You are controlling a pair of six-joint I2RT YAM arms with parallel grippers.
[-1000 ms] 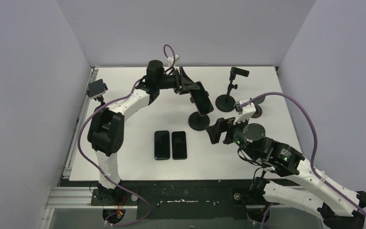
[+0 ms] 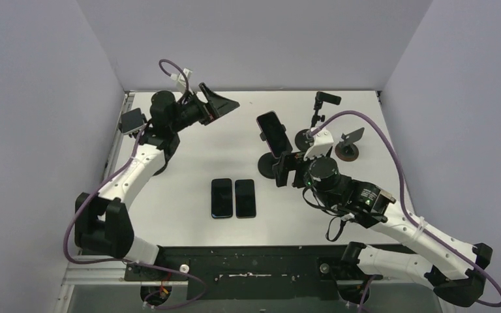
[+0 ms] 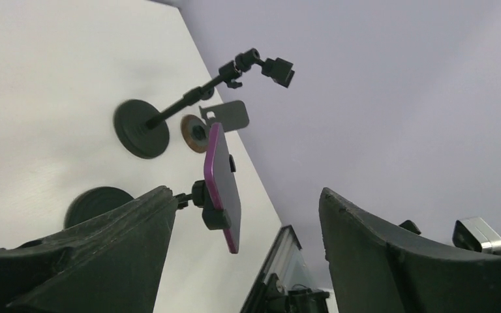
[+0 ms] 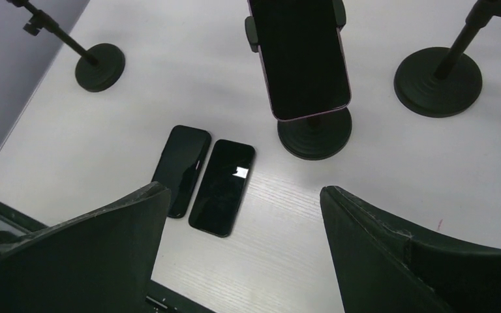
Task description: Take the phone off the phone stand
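A phone (image 2: 274,134) with a dark screen leans in the clamp of its stand, whose round black base (image 2: 267,165) rests mid-table. Seen edge-on in the left wrist view, the phone (image 3: 222,179) has a purple rim and sits gripped by the holder. My left gripper (image 2: 218,104) is open and empty, up and to the left of the phone, apart from it. Just below the phone's lower right in the top view is my right gripper (image 2: 286,171). Its fingers (image 4: 104,251) stand apart with nothing between them, and the phone (image 4: 303,59) shows beyond them.
Two phones (image 2: 222,197) (image 2: 245,197) lie flat side by side at the front middle. Empty stands are at the right, a tall one (image 2: 318,111) and a small one (image 2: 348,150); another holder (image 2: 132,121) stands at far left. Open table lies left of the phone.
My left gripper has drawn back leftward, away from the phone's upper edge. The right gripper has shifted slightly left and back, closer to the stand. The phone remains in its holder.
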